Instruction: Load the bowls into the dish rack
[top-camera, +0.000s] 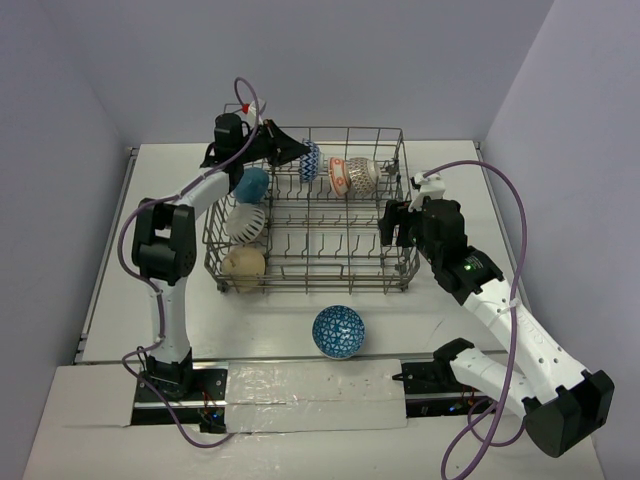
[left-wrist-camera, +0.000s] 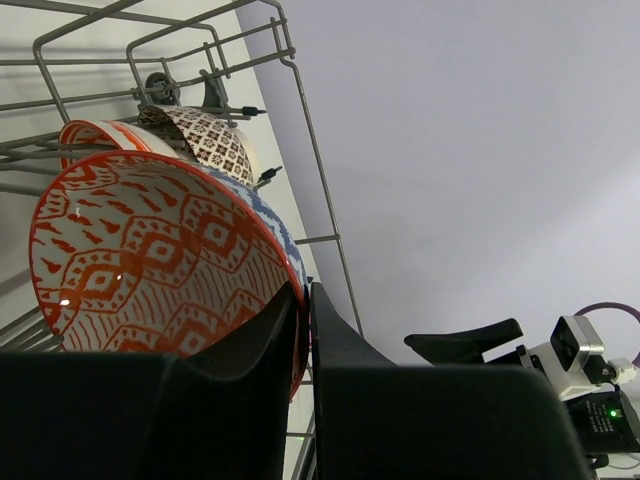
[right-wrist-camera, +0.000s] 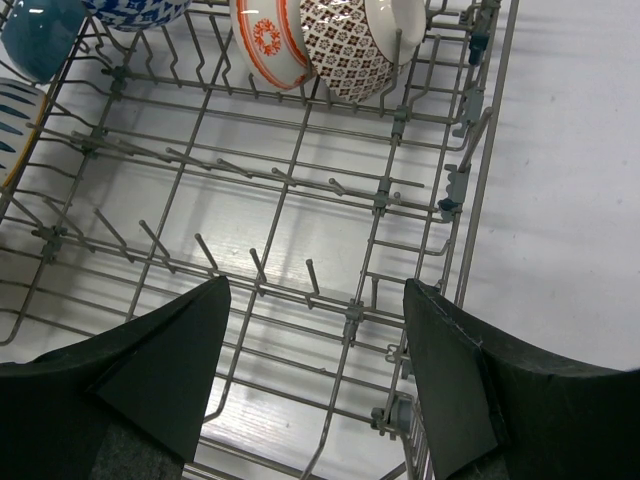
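Note:
My left gripper is shut on the rim of a bowl (left-wrist-camera: 160, 250), red-patterned inside and blue outside, standing on its side at the rack's back. Right of it are an orange-banded bowl (top-camera: 338, 176) and a brown-patterned bowl (top-camera: 364, 175). Along the rack's left side sit a teal bowl (top-camera: 251, 186), a striped bowl (top-camera: 245, 222) and a cream bowl (top-camera: 243, 262). A blue patterned bowl (top-camera: 338, 331) lies on the counter in front. My right gripper hangs over the right part of the rack (top-camera: 320, 288), fingers apart, empty.
The rack's middle and front-right rows are bare. Counter space (top-camera: 170, 320) is clear either side of the front bowl, apart from the two arm bases. Walls enclose the back and both sides.

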